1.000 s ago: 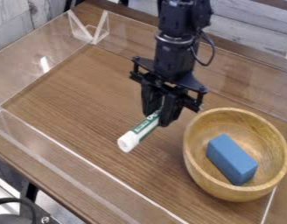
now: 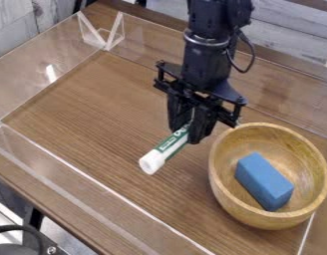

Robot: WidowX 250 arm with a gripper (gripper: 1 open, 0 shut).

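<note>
My black gripper [image 2: 191,129] hangs over the wooden surface near the middle of the camera view, shut on a white and green tube [image 2: 163,151]. The tube slants down to the lower left from the fingers. Just right of it is a tan oval bowl [image 2: 303,155] with a blue block [image 2: 263,182] lying in it.
The wooden surface [image 2: 87,120] is clear to the left and in front. Clear tray walls edge it on the left, with clear supports at the upper left. A dark cable lies at the lower left corner.
My gripper and the tube have shifted slightly to the right, toward the bowl. The bowl and blue block have not visibly moved.
</note>
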